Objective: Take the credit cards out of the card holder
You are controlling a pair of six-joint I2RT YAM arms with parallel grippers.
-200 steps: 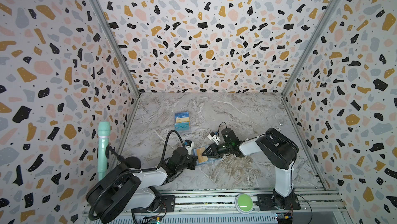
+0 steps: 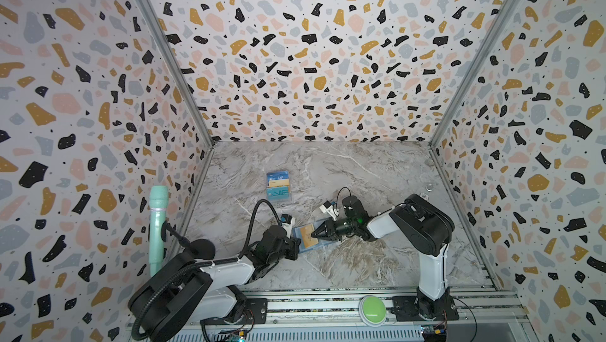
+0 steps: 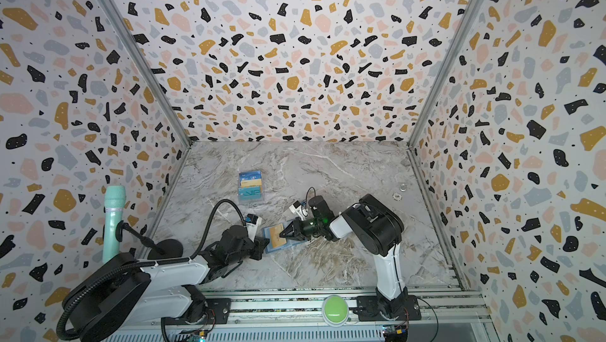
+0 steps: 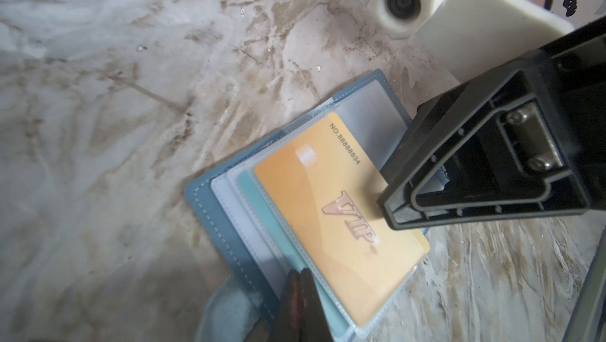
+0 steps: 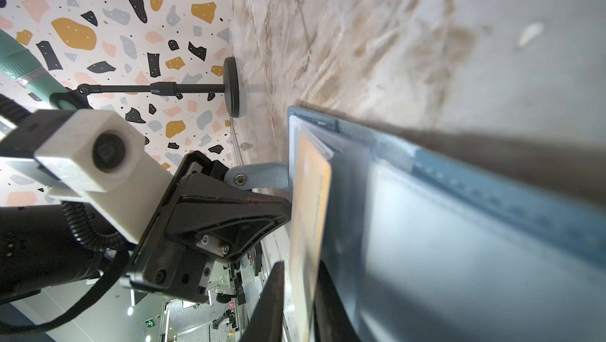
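Note:
The blue card holder (image 4: 211, 212) lies open on the marble table, with clear sleeves inside. An orange VIP card (image 4: 322, 177) is on top of its left-hand sleeves, with a teal card (image 4: 287, 247) showing beneath. My left gripper is shut, its tips over the holder's near-left edge; whether a thin sleeve is pinched there cannot be told. In the right wrist view my right gripper stands part open, its fingers either side of the orange card's edge, which is seen nearly edge-on. From above, both grippers partly cover the holder.
Behind the holder, a clear tray (image 2: 278, 196) contains blue, orange and teal cards. A pale green cylinder on a black stand (image 2: 158, 228) is at far left. Small clear round items (image 2: 429, 187) lie far right. The back middle of the table is free.
My right gripper has shifted slightly to the right over the holder, and a little more of the holder shows. The left arm has barely moved.

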